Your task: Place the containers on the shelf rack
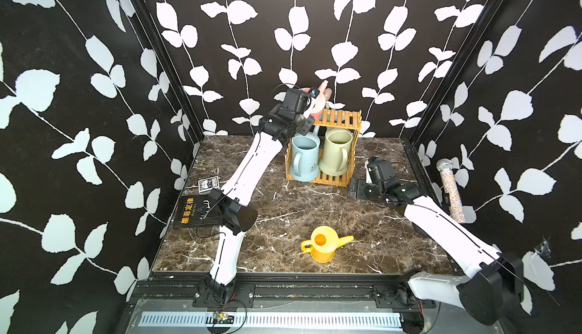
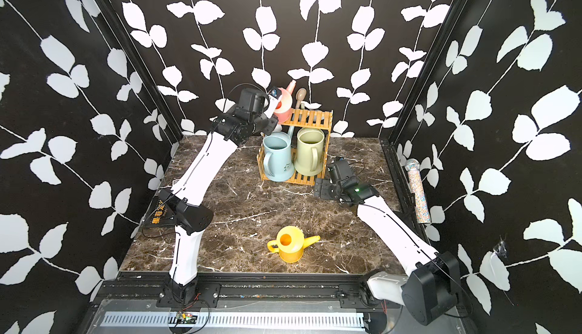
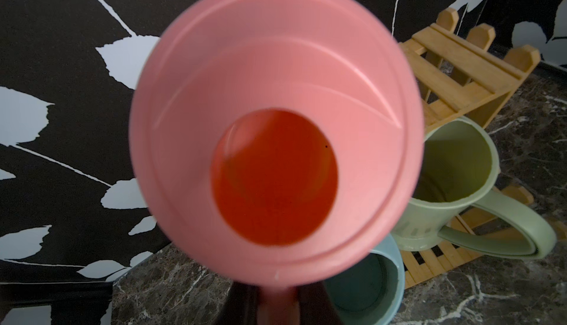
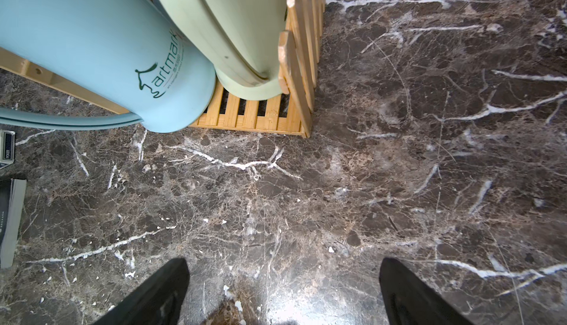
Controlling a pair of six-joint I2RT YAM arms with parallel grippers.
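My left gripper is shut on the handle of a small pink watering can, at the left end of the wooden shelf's top tier. Whether the can's base touches the slats cannot be told. In the left wrist view the pink can fills the middle and hides much of the shelf. A blue can and a green can stand on the lower tier. My right gripper is open and empty above the table, right of the shelf. A yellow watering can stands near the front edge.
A wooden spoon-like handle rises behind the shelf. On the left lie a dark book and a small card box. A speckled tube leans at the right wall. The middle of the table is clear.
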